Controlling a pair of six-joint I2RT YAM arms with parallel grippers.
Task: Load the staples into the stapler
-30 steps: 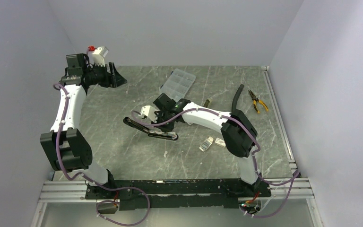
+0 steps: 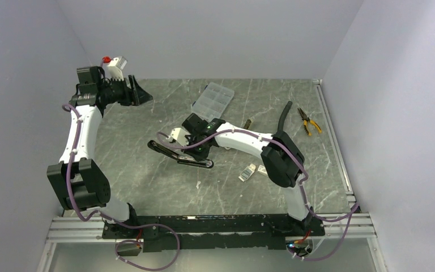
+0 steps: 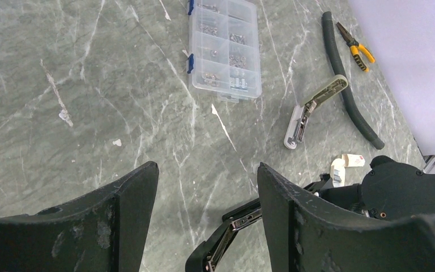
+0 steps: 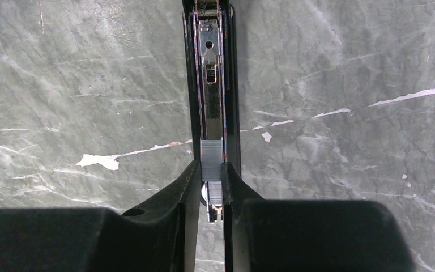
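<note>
The black stapler (image 2: 164, 149) lies swung open on the table, its lid to the left and its metal channel (image 4: 209, 105) showing. A grey strip of staples (image 4: 211, 156) sits over the channel's near end. My right gripper is at this strip, a finger close along each side, its fingers a strip's width apart; whether they press on it I cannot tell. My left gripper hangs at the far left, away from the stapler, open with nothing between its fingers. Part of the stapler is hidden by the right gripper in the top view.
A clear compartment box (image 2: 213, 101) is at the back. An olive stapler (image 3: 311, 110) stands opened to the right of it. Small staple boxes (image 2: 247, 172) lie right of the black stapler. Farther right are a dark tube (image 2: 284, 116) and pliers (image 2: 308, 121).
The right gripper has shifted very slightly at the stapler, and the left arm has drifted a little. The stapler stays in place.
</note>
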